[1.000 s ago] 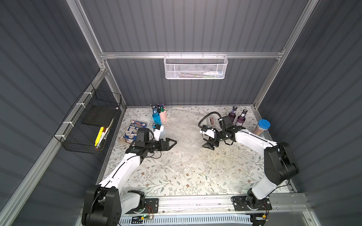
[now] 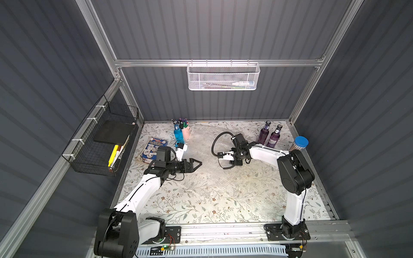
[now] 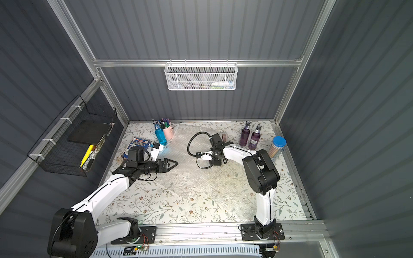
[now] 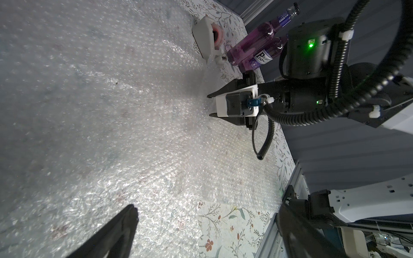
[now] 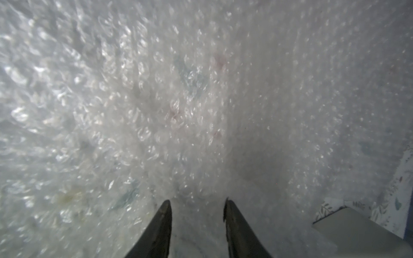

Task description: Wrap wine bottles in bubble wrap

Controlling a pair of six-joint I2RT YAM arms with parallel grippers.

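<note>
Bubble wrap (image 2: 206,189) (image 4: 107,107) covers much of the middle of the table. My right gripper is low over it, fingers apart, with only bubble wrap visible around them; whether it touches is unclear. My left gripper (image 2: 197,164) stands open above the wrap, left of centre, with nothing between its fingers. Two purple bottles (image 2: 262,135) (image 3: 254,139) stand upright at the back right. A tape dispenser (image 4: 204,36) is beside them.
At the back left are a blue bottle (image 2: 177,132) and a pink pen cup (image 2: 186,133), with a boxed item (image 2: 150,150) in front. A blue-lidded jar (image 2: 301,142) stands at the right. Wire baskets hang on the back and left walls.
The right arm has swung leftward toward the middle of the table over the last second, its gripper now farther in over the bubble wrap. The left arm looks unmoved.
</note>
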